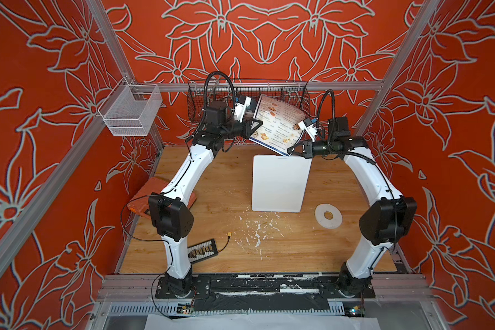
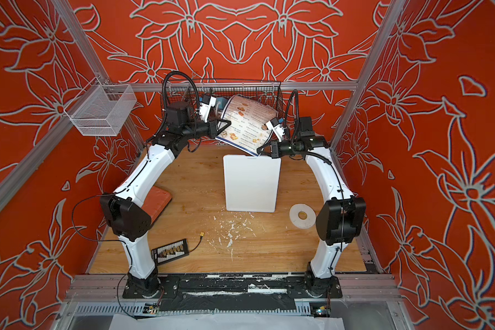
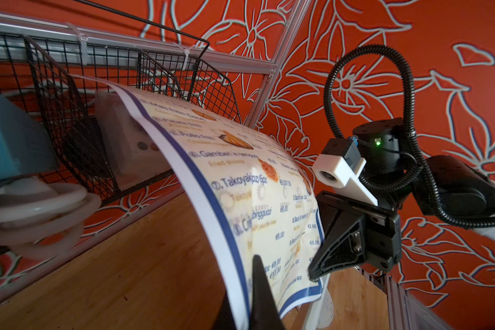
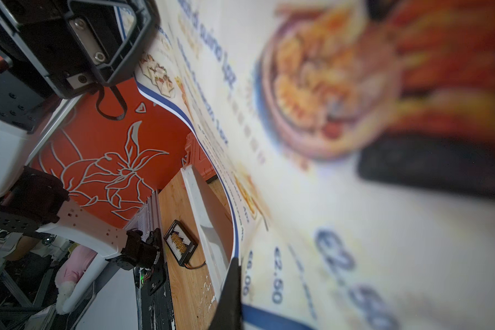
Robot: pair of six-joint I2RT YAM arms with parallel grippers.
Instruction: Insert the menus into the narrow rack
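Observation:
A printed menu sheet (image 1: 276, 122) is held tilted and bowed in front of the black wire rack (image 1: 198, 96) on the back rail, its upper part overlapping the rack in both top views. My left gripper (image 1: 253, 126) is shut on the menu's lower-left edge, and my right gripper (image 1: 292, 149) is shut on its lower-right corner. In the left wrist view the rack (image 3: 148, 71) shows compartments behind the sheet; whether the sheet's top edge is inside one I cannot tell. The menu fills most of the right wrist view.
A white board (image 1: 277, 184) stands below the menu. A white mesh basket (image 1: 127, 118) hangs on the left. An orange item (image 1: 143, 203), a small dark tray (image 1: 202, 250) and a white disc (image 1: 329, 222) lie on the wooden table, with scraps near the front.

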